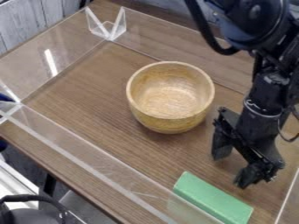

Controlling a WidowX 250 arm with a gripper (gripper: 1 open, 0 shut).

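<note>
My black gripper point(236, 161) hangs low over the wooden table at the right, its fingers open. A tan round bowl point(170, 96) sits left of it, apart from it. A green rectangular block point(212, 199) lies on the table below and left of the fingers. I see nothing clearly held between the fingers.
Clear plastic walls run along the left and lower left. A small clear object point(107, 26) stands at the back left. The table is mostly bare to the left of the bowl and at the back.
</note>
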